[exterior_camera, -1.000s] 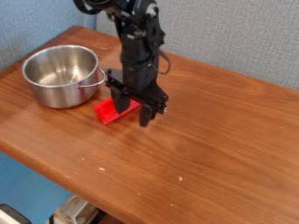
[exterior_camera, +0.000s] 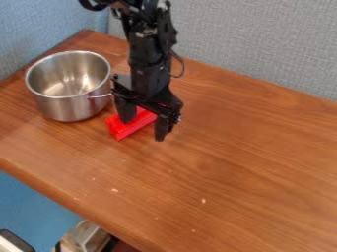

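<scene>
My black gripper is lowered over a red block lying on the wooden table, its fingers spread around the block. Whether they touch it is hard to tell, as the gripper covers part of it. A steel pot with a side handle sits just to the left of the block.
The wooden table is bare to the right and in front. A grey padded wall stands at the back, a blue one at the left. Metal hardware lies beyond the table's front-left edge.
Over the last second my gripper has shifted slightly left over the red block. The pot looks unmoved.
</scene>
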